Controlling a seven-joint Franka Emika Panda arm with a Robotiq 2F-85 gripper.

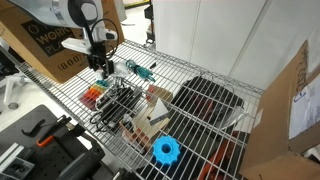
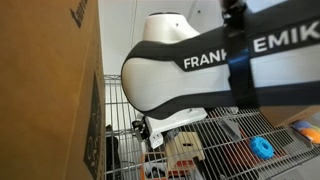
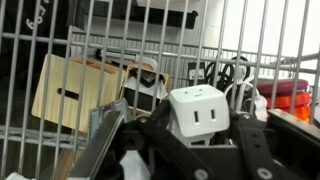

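In the wrist view a white block with two slots and a round hole, like a power socket (image 3: 198, 112), sits between the fingers of my gripper. The gripper is shut on it. From exterior view 1, the gripper (image 1: 101, 72) points down over the left part of the wire rack, close above colored items; the socket is too small to make out there. In exterior view 2 the arm (image 2: 190, 65) covers much of the scene and hides part of the gripper.
A wire rack (image 1: 190, 68) holds black cables (image 1: 118, 103), a teal tool (image 1: 142, 72), a blue ring-shaped item (image 1: 166, 150) and wooden pieces (image 1: 150, 124). Cardboard boxes stand at the left (image 1: 50, 40) and right (image 1: 285, 110). Bare rack shows near the back middle.
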